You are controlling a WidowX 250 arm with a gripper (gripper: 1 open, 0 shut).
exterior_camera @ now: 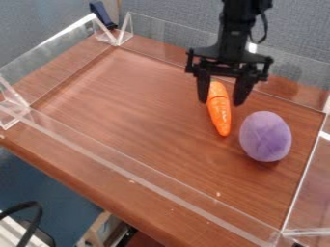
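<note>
A black gripper (222, 89) at the top centre reaches down over the wooden tray floor, its two fingers apart. It hangs just over the upper end of an orange carrot (219, 114), which lies lengthwise toward the viewer. Whether it touches the carrot cannot be told. A purple round object (265, 137), like a ball, lies to the right of the carrot, apart from it.
Clear plastic walls (116, 164) border the wooden surface (123, 106). The left and middle of the surface are free. Dark cables and hardware sit outside at the lower left.
</note>
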